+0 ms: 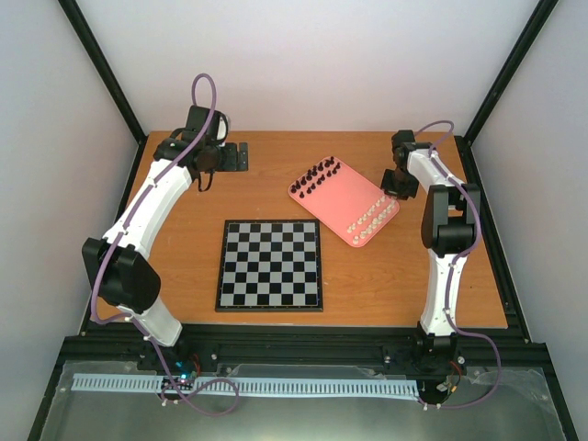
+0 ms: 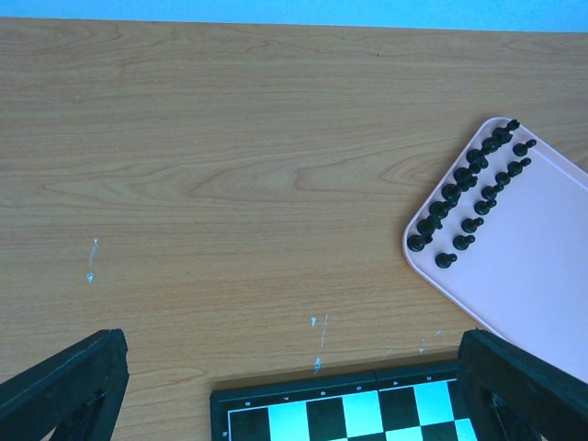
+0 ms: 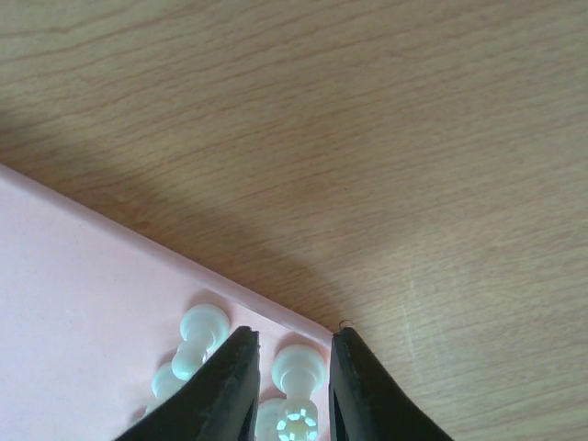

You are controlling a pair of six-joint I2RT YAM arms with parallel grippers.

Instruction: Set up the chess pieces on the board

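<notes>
The pink tray [image 1: 338, 204] holds black pieces [image 1: 315, 175] at its left end and white pieces [image 1: 372, 219] at its right end. The empty chessboard [image 1: 269, 264] lies left of and in front of it. My right gripper stands open at the tray's corner, its fingers either side of a white piece [image 3: 299, 377]; whether they touch it I cannot tell. My left gripper hangs open over the back left of the table, nothing between its fingers.
Bare wooden table [image 1: 188, 266] surrounds the board and tray. The back wall and dark frame edge the table.
</notes>
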